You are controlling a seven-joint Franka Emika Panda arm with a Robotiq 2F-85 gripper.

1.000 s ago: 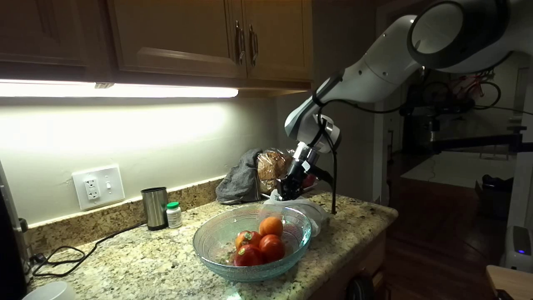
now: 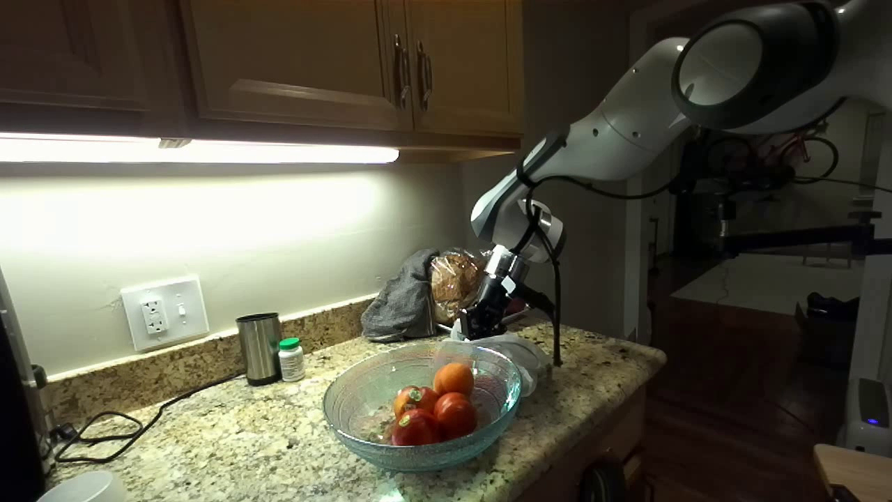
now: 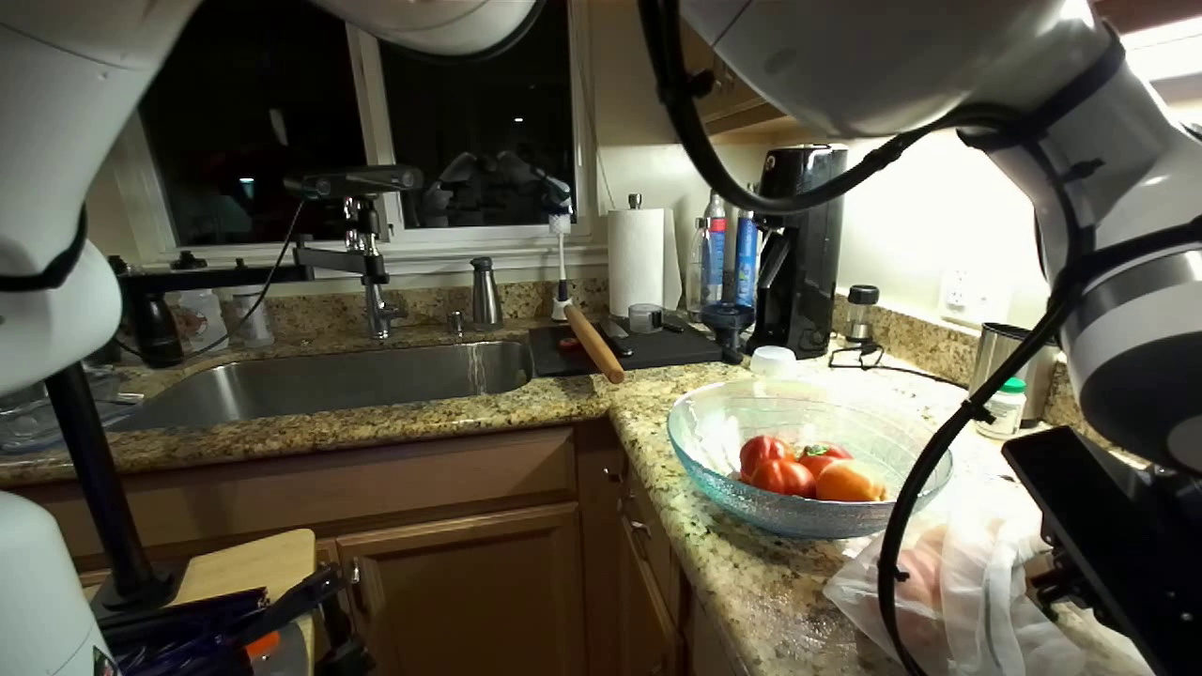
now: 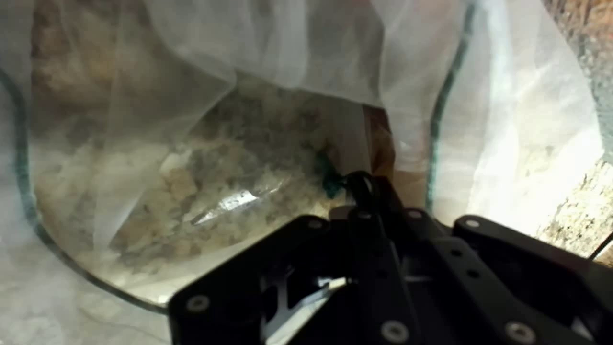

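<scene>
A thin whitish translucent bag [image 2: 520, 355] lies on the counter behind the glass bowl; pale reddish shapes show through it in exterior view 2. In the wrist view, the bag [image 4: 322, 49] spreads open, with a dark green cord [image 4: 441, 109] along its edge. My gripper is down at the bag, its fingers closed together on what looks like bag material, a dark green bit by the tips. The exact grip is hard to see. The glass bowl [image 2: 359, 439] holds an orange fruit [image 2: 453, 379] and several red tomato-like fruits [image 2: 415, 427].
Beyond the gripper, a grey cloth [image 2: 403, 301] and bagged bread [image 2: 456, 284] stand against the wall. A steel cup [image 2: 260, 348] and a green-capped bottle [image 2: 290, 360] are left of them. Bare counter [image 2: 242, 435] lies left of the bowl; its edge runs along the right.
In exterior view 1, my arm and gripper have shifted slightly left and down over the past second. The bowl and its fruit have not moved.
</scene>
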